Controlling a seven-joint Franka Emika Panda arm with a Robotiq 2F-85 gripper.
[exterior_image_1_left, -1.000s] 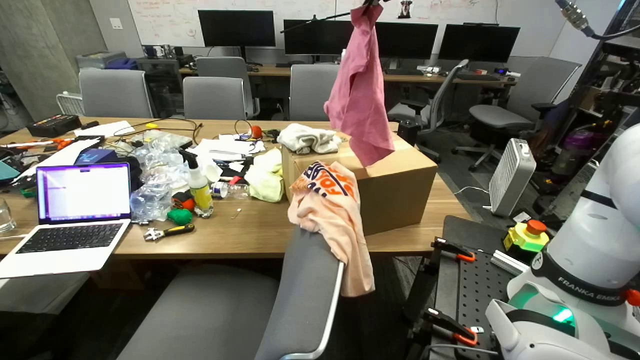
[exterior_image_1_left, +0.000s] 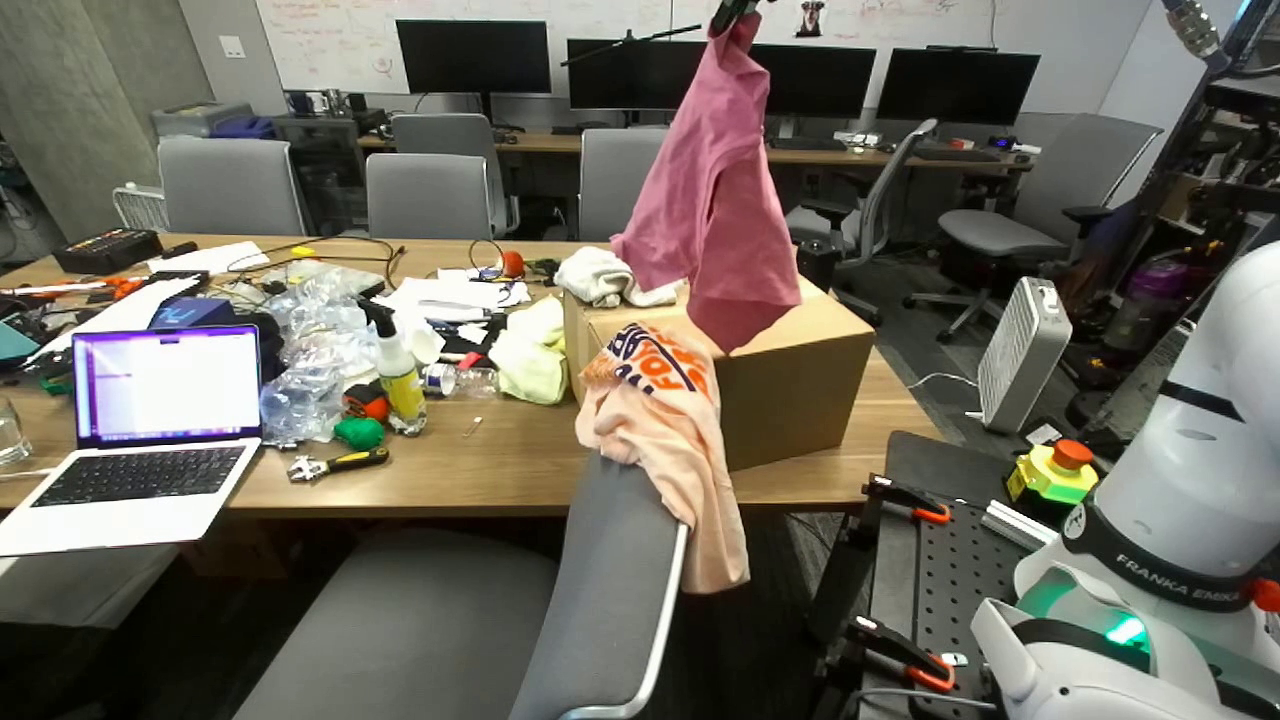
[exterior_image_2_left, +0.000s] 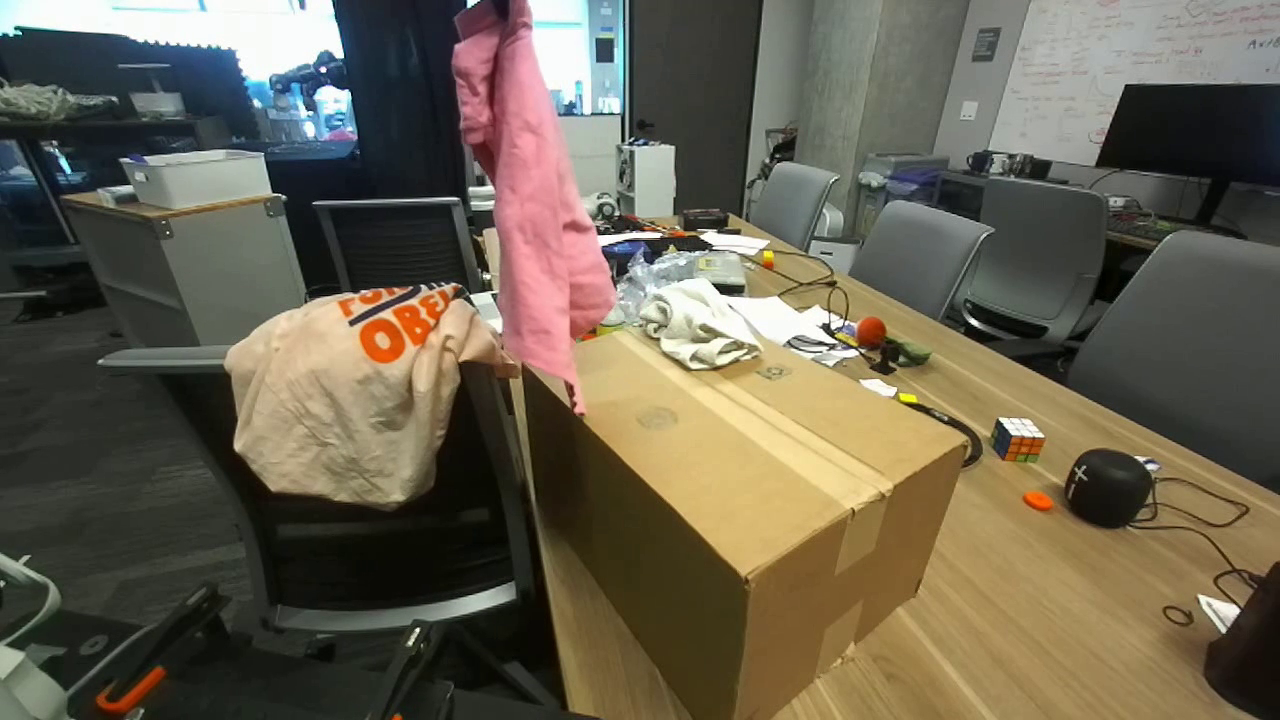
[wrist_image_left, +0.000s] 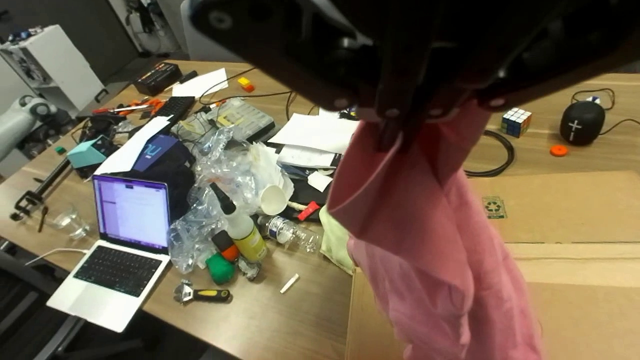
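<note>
A pink cloth (exterior_image_1_left: 720, 192) hangs in the air from my gripper (exterior_image_1_left: 734, 12), which is shut on its upper edge. From the wrist view, the gripper pinches a fold of the pink cloth (wrist_image_left: 414, 240), and the rest drapes down over the view of the box. The lower end of the pink cloth (exterior_image_2_left: 546, 240) hangs beside and over the near edge of the cardboard box (exterior_image_2_left: 732, 480); whether it touches the box cannot be told. A peach shirt with orange lettering (exterior_image_2_left: 360, 396) is draped over the backrest of a grey chair (exterior_image_1_left: 600, 576).
A white cloth (exterior_image_2_left: 699, 324) lies on the box top, much of which is bare. Left of the box, the table holds a yellow-green cloth (exterior_image_1_left: 531, 350), a spray bottle (exterior_image_1_left: 399, 372), plastic wrap, a wrench (exterior_image_1_left: 338, 464) and an open laptop (exterior_image_1_left: 168, 396).
The pink cloth has swung and spread, its left side reaching further left and its bottom hanging slightly lower. The gripper still holds it, a little further from the picture's top edge.
</note>
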